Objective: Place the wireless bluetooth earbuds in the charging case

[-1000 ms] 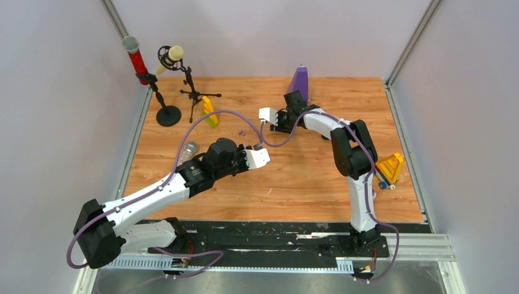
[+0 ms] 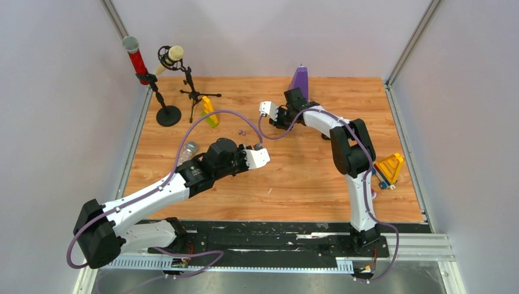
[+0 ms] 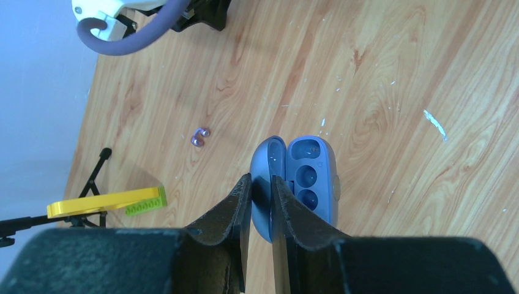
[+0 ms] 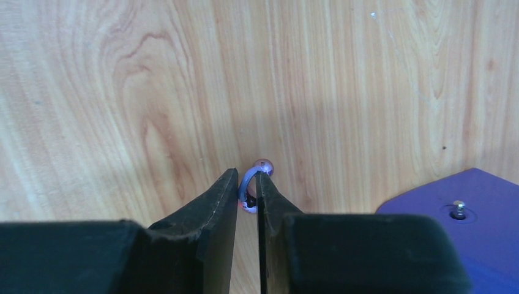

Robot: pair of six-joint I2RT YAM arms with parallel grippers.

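The blue charging case (image 3: 315,165) is held upright in my left gripper, shut on its open lid side, its earbud wells empty. On the table in the left wrist view lies one small purple earbud (image 3: 197,140), also seen in the top view. In the right wrist view my right gripper is shut on a purple earbud band (image 4: 248,177), with shiny round bud ends beside the fingertips. My right gripper (image 2: 275,122) is at the back centre, my left gripper (image 2: 248,160) nearer the middle.
A purple block (image 2: 300,78) stands behind the right gripper. Microphones on stands (image 2: 167,116) and a yellow-green toy (image 2: 210,108) are at the back left, a glass jar (image 2: 187,153) at left, yellow toys (image 2: 389,166) at right. The front middle is clear.
The right gripper and its hose have shifted slightly at the back centre. The left arm looks unchanged in the top view.
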